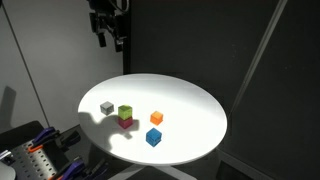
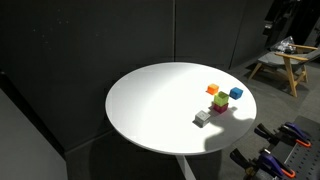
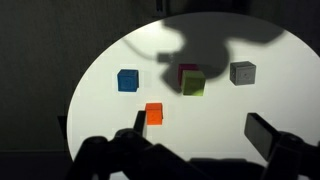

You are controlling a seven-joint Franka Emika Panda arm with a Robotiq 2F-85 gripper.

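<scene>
My gripper [image 1: 110, 43] hangs high above the left part of the round white table, its two fingers spread apart. In the wrist view the gap of the gripper holds nothing. Below, a green cube [image 1: 125, 112] rests on top of a red cube [image 1: 125, 124]. A grey cube [image 1: 107, 107] lies beside this stack, on the left in exterior view 1. An orange cube [image 1: 157, 118] and a blue cube [image 1: 153, 137] stand apart on the right. From above, the green cube [image 3: 193, 87] partly hides the red cube [image 3: 187, 71].
The white table [image 2: 150, 95] has a wide bare stretch away from the cubes. Beyond its edge the floor is dark. A wooden chair [image 2: 290, 68] is in the background of exterior view 2. Dark and blue equipment [image 1: 70, 170] lies near the robot's base.
</scene>
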